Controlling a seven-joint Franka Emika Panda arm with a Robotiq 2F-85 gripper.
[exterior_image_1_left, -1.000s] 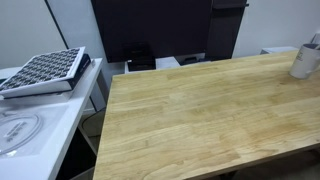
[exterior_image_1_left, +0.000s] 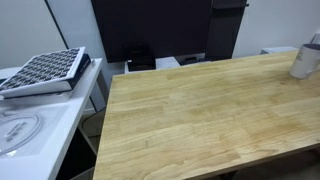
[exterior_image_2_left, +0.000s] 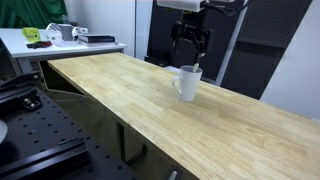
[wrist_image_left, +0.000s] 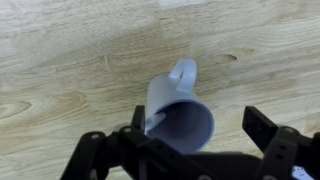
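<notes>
A white mug (exterior_image_2_left: 187, 88) stands upright on the wooden table (exterior_image_2_left: 130, 80), its handle towards the left in exterior view 2. Something thin and pale (exterior_image_2_left: 196, 70) sticks up out of it. From above, in the wrist view, the mug (wrist_image_left: 180, 125) shows a grey inside and a handle pointing up the picture; a pale piece (wrist_image_left: 154, 120) lies against its inner wall. My gripper is open over the mug, fingers apart on either side of its opening, with nothing gripped. At the right edge of exterior view 1, the mug (exterior_image_1_left: 304, 64) is partly cut off.
Most of the tabletop (exterior_image_1_left: 200, 110) is bare. A white side table at the left carries a box with a patterned top (exterior_image_1_left: 45, 70) and a clear round lid (exterior_image_1_left: 18, 130). Beyond the table stands a large dark screen (exterior_image_1_left: 150, 28).
</notes>
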